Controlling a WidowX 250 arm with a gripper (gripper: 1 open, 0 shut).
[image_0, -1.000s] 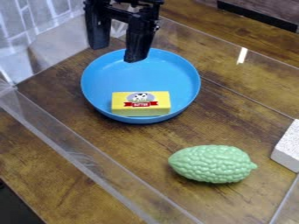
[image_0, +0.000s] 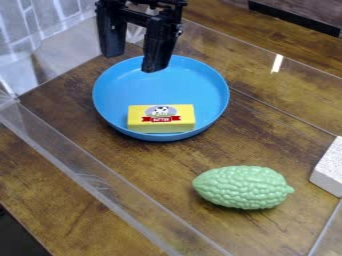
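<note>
My black gripper (image_0: 136, 38) hangs at the top of the view, over the back rim of a blue plate (image_0: 203, 100), its two fingers apart with nothing seen between them. A yellow butter box (image_0: 160, 117) with a cow label lies in the front part of the plate. A green bumpy vegetable, like a bitter melon (image_0: 243, 187), lies on the wooden table in front of the plate, to the right.
A white block (image_0: 330, 167) stands at the right edge. Clear plastic walls run along the left side and foreground. The wooden table (image_0: 94, 215) is bare at lower left and behind the plate on the right.
</note>
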